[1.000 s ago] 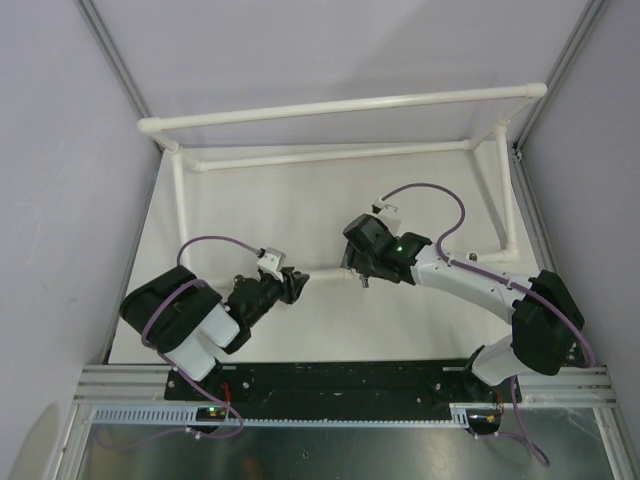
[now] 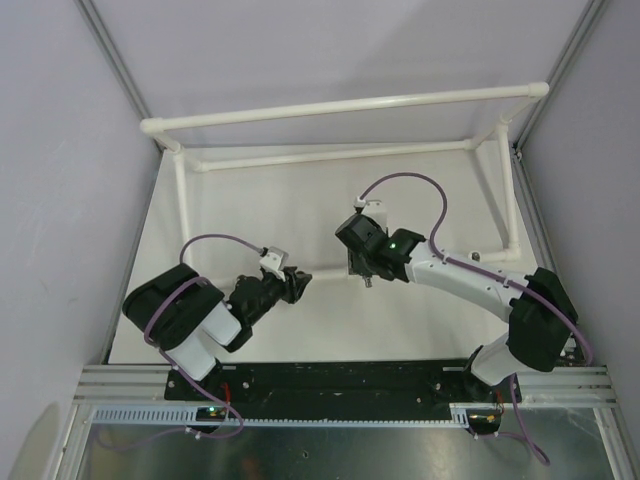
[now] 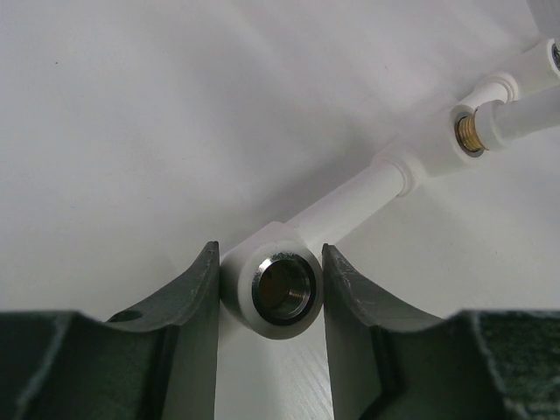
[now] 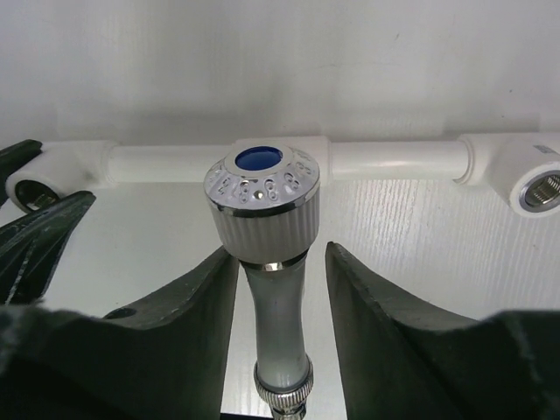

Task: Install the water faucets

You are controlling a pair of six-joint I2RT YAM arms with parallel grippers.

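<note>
A white pipe frame [image 2: 345,101] spans the board. My left gripper is shut on a white threaded pipe fitting [image 3: 245,267] on the lower pipe [image 3: 350,201]. My right gripper has a chrome faucet [image 4: 278,324] with a grooved, blue-capped knob between its open fingers, set in the middle fitting of the lower pipe [image 4: 398,159]. Another threaded fitting [image 4: 538,188] is at the right of the right wrist view.
The left gripper's black fingers show at the left edge of the right wrist view. The board [image 2: 260,205] inside the frame is otherwise clear; metal rails run along the sides and front edge.
The right arm has turned and shifted slightly left at the wrist, its cable swinging left. The left arm has barely moved, a few pixels at most.
</note>
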